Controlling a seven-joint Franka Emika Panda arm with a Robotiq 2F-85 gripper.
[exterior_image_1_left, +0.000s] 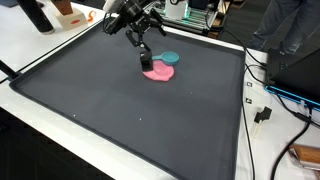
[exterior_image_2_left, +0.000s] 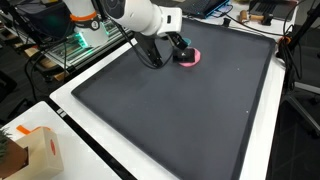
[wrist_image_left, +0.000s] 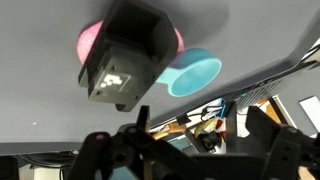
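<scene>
A pink disc (exterior_image_1_left: 158, 73) lies on the dark mat. A dark block-like object (exterior_image_1_left: 147, 60) with a greyish end face stands on or over the disc's near-left part; their exact contact is hidden. A light-blue piece (exterior_image_1_left: 165, 57), a round end with a short handle, lies at the disc's far-right side. In the wrist view the dark object (wrist_image_left: 130, 55) covers much of the pink disc (wrist_image_left: 90, 43), with the light-blue round end (wrist_image_left: 197, 73) beside it. My gripper is open above them, its fingers apart with nothing held between.
The dark mat (exterior_image_1_left: 140, 110) is largely clear towards the front and left. Cables (exterior_image_1_left: 270, 95) and a small light-coloured item (exterior_image_1_left: 262, 115) lie along the right side of the table.
</scene>
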